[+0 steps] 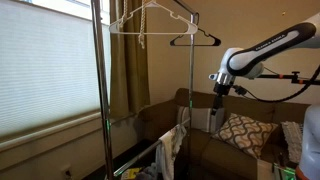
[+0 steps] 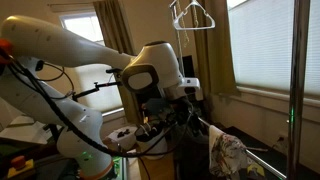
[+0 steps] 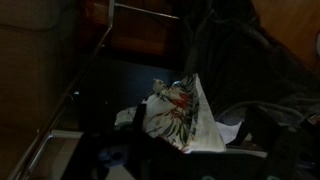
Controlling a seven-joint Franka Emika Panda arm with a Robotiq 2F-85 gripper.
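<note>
My gripper points downward with its dark fingers wide apart, at the bottom of the wrist view. Beyond it, in line with the gap, a white cloth with a leafy, reddish print is draped over the rack's lower bar. The same printed cloth hangs in exterior view 2, and it shows pale low in exterior view 1. There the gripper is above and to the right of the cloth, apart from it. Nothing shows held. In exterior view 2 the arm hides much of the gripper.
A white hanger and a black hanger hang from the metal rack. Dark fabric lies near the cloth. Behind the rack stands a brown sofa with a patterned pillow.
</note>
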